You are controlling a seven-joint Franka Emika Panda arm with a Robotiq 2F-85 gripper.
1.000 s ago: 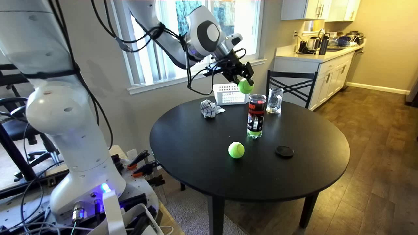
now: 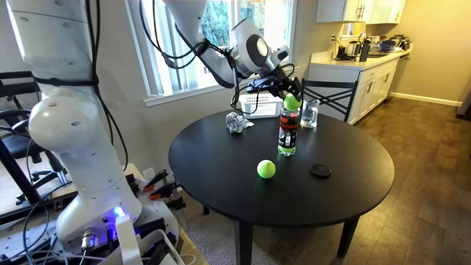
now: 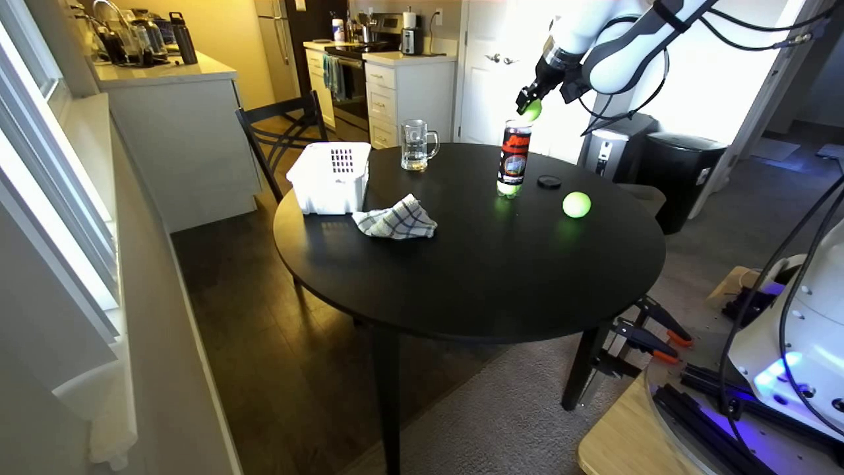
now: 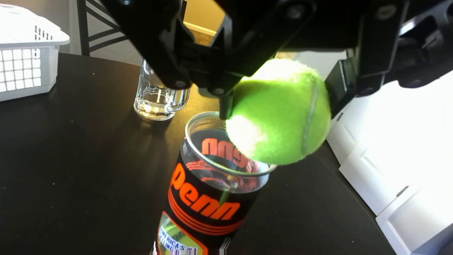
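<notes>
Between the fingers of my gripper, which is shut on it, is a yellow-green tennis ball (image 4: 278,119). The ball is at the mouth of the clear Penn can (image 4: 208,191), over the rim's right side in the wrist view; whether it touches the rim I cannot tell. Upright on the black table, the can (image 2: 288,132) has no lid on it and shows green at its bottom. A second tennis ball (image 2: 266,169) lies loose on the table, with a round black lid (image 2: 321,170) to its right in the first exterior view.
A white basket (image 3: 330,181), a checked cloth (image 3: 397,218) and a glass mug (image 3: 415,146) stand or lie around the table's window side. The mug is close behind the can (image 3: 513,158) in the first exterior view. Much of the table (image 2: 212,176) is bare.
My gripper has carried the ball to the right in the first exterior view, from left of the can to its top. The can, loose ball and lid have not moved.
</notes>
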